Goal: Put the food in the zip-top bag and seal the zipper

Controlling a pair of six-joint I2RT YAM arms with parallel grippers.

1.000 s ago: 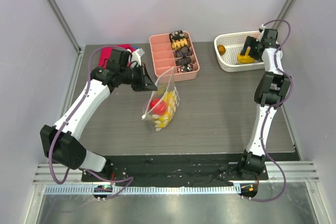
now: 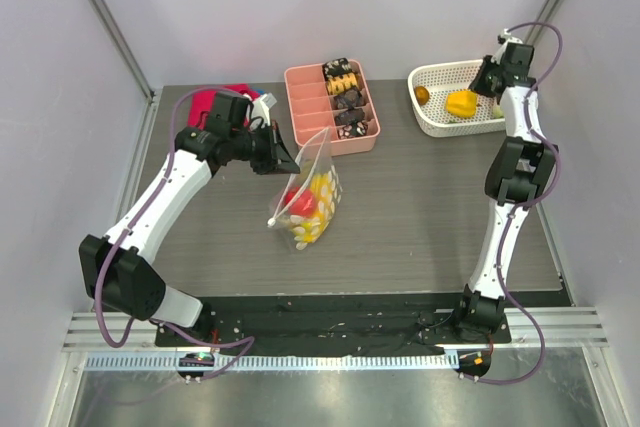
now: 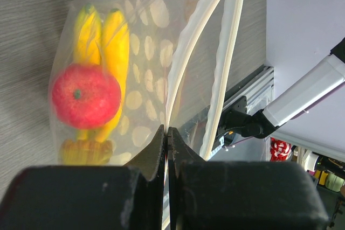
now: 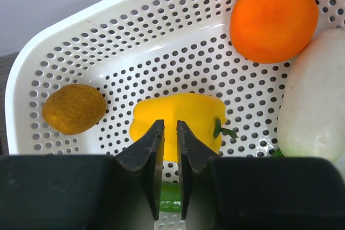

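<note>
The clear dotted zip bag (image 2: pixel 315 197) stands on the table, holding a red fruit (image 3: pixel 86 92) and yellow bananas (image 3: pixel 113 52). My left gripper is shut on the bag's zipper edge. My right gripper is over the white basket (image 2: pixel 440 122), its fingers close together above a yellow pepper (image 4: pixel 199 111); whether they hold anything is hard to tell. The basket also has a brown potato (image 4: pixel 73 109), an orange fruit (image 4: pixel 272 17), a white vegetable (image 4: pixel 312 95) and a green one (image 4: pixel 170 197).
A pink divided tray (image 2: pixel 305 107) with several items stands at the back centre, a red cloth (image 2: pixel 200 102) behind my left arm. The table's middle right is clear.
My right gripper has risen and shifted rightward, uncovering more of the yellow pepper in the top view. The left arm and bag stay put.
</note>
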